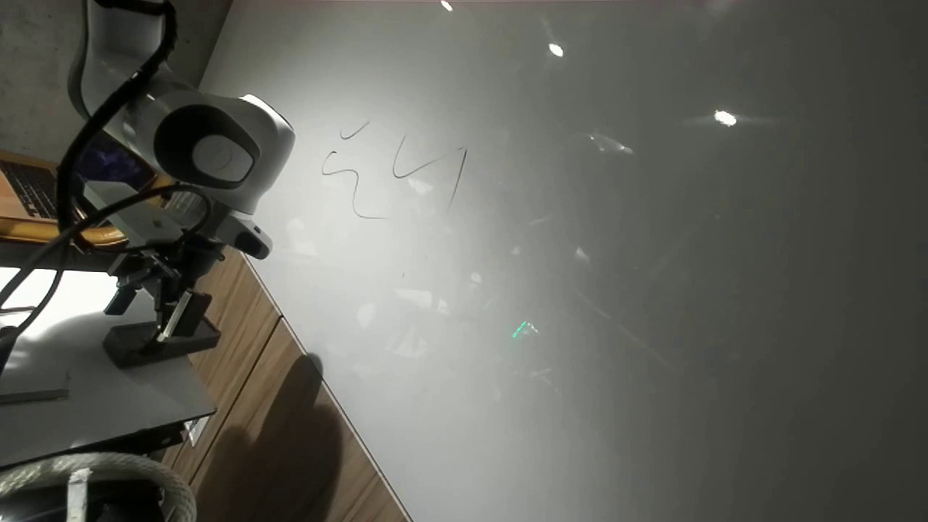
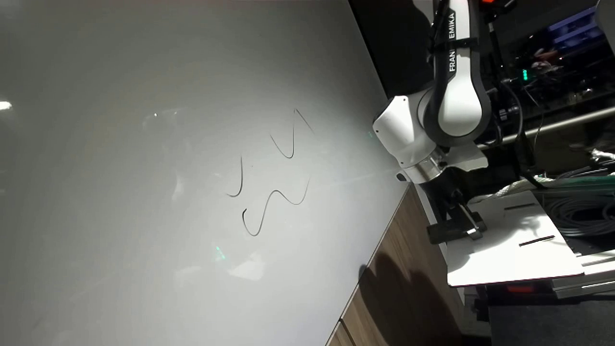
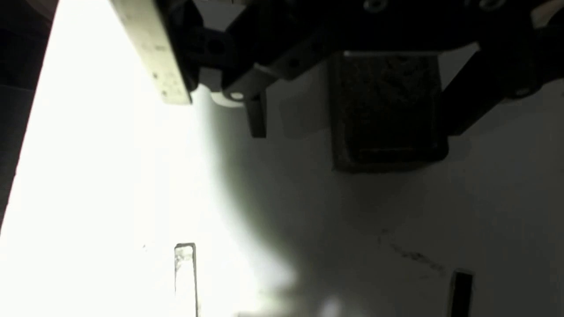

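Observation:
A dark block, eraser-like in shape (image 1: 130, 346), lies on the small white table (image 1: 96, 417). Directly over it is my gripper (image 1: 155, 309), fingers open. In the wrist view the dark block (image 3: 390, 111) shows between the spread fingers, nearer the right one. A clear gap separates it from the left finger (image 3: 257, 119); whether the right finger touches it I cannot tell. The whiteboard (image 1: 609, 417) carries several thin black pen strokes, also visible on the board (image 2: 144, 259) from the other side.
Two slim bars lie on the table in the second exterior view, one a dark bar (image 2: 536, 241). Wooden cabinet fronts (image 1: 261, 383) run beside the table. A rope-rimmed basket (image 1: 96, 465) stands at the lower left, and a laptop (image 1: 35, 187) sits behind the arm.

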